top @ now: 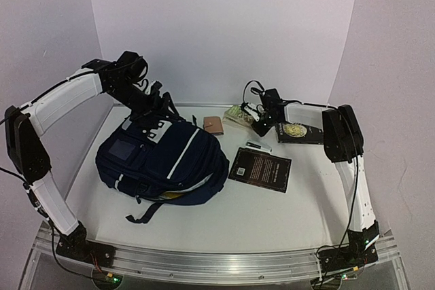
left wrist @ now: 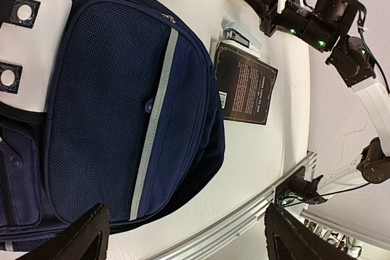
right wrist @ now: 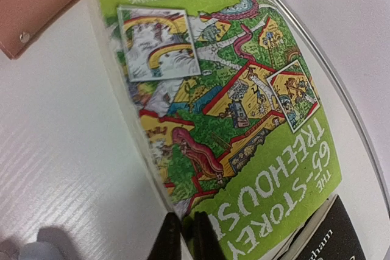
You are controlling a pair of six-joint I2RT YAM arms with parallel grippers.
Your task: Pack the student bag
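The navy backpack lies on the left of the table, a gap showing along its front zip. Above its far end is my left gripper, its fingers spread wide with nothing between them. My right gripper has its fingers close together around the edge of the green Treehouse book, near a corner. A brown wallet lies between bag and green book. Nearer the front are a dark book and a small white and dark item, perhaps a stapler. A black book rests at the back right.
A metal rail runs along the front edge. Pale walls close in the back and sides. Free table shows at the front right and in front of the bag.
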